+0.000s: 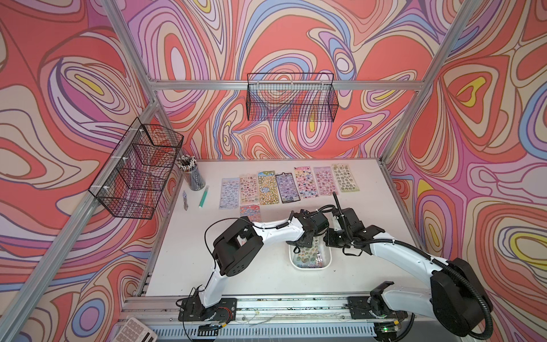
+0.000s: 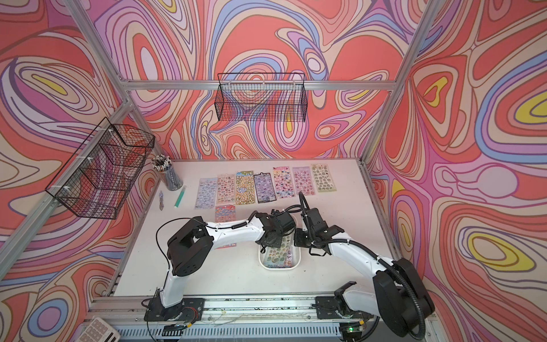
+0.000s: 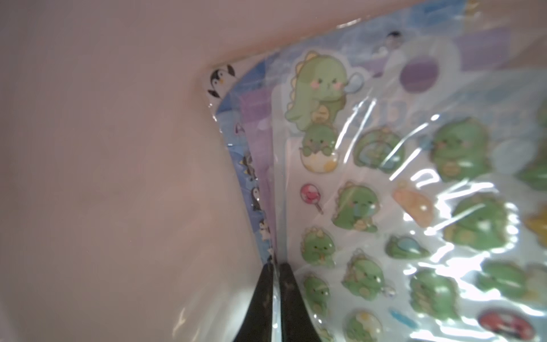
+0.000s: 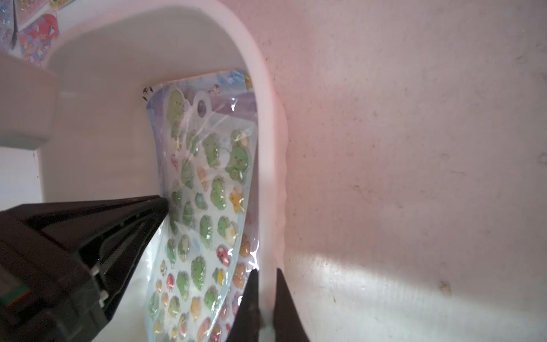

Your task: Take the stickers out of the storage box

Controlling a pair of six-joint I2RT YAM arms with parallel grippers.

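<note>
The white storage box (image 1: pixel 291 262) stands at the front middle of the table. Inside lies a sheet of green dinosaur stickers (image 4: pixel 198 273) in a clear sleeve, over a blue penguin sheet (image 3: pixel 230 128) and others. My left gripper reaches down into the box; its fingertips are a narrow gap apart, with the stack's left edge running between them. I cannot tell how firmly they touch it. On the box's right wall, my right gripper is shut with the thin rim between its fingers.
Several sticker sheets lie in a row at the back, among them a gold one (image 1: pixel 267 187). A red-blue sheet (image 1: pixel 249 213) lies in front of them. A pen holder (image 1: pixel 195 179) and green cutter (image 1: pixel 203 196) are at the left. The right side is clear.
</note>
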